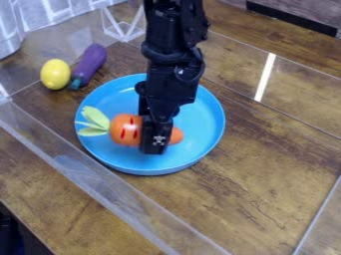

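My black gripper reaches down from the top of the view into a blue plate. It is shut on an orange toy carrot with pale green leaves, lying over the left part of the plate. The fingers partly hide the carrot, whose orange tip shows to the right of them.
A yellow egg-shaped object and a purple toy eggplant lie on the wooden table at the upper left. A clear plastic edge runs along the lower left. The table to the right is free.
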